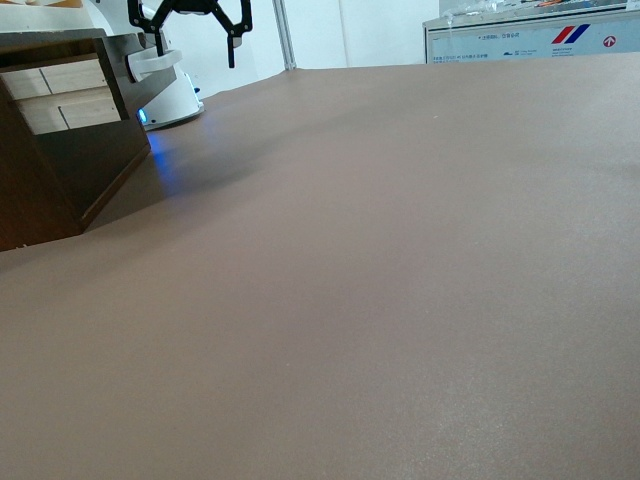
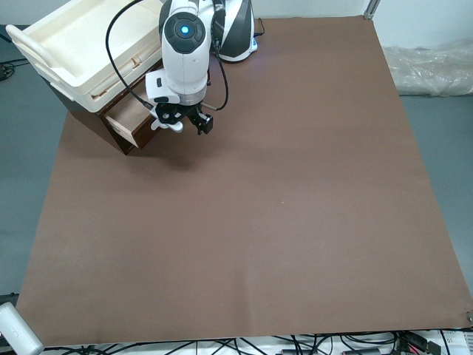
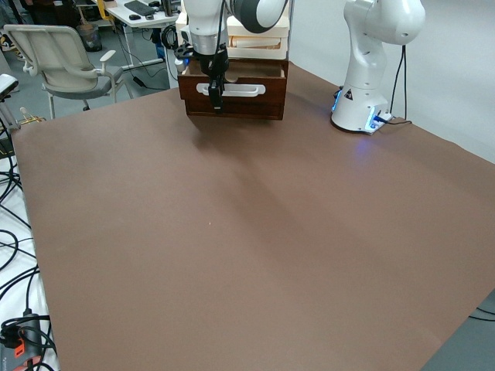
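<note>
My gripper (image 2: 198,122) hangs beside the dark wooden drawer unit (image 1: 35,185) at the back of the table, in front of a drawer with a white handle (image 3: 254,90). In the top view its black fingers (image 1: 232,50) are spread apart, and nothing shows between them. In the left view the drawer (image 2: 124,115) stands partly out, its pale inside showing beneath a cream plastic bin (image 2: 89,29) that rests on the unit. The right view shows the gripper from the side, over the drawer front.
The brown tabletop (image 2: 251,229) is bare across its middle and front. The white robot base (image 3: 360,112) stands at the back beside the drawer unit. Cables and boxes (image 3: 27,340) lie off the table along one edge.
</note>
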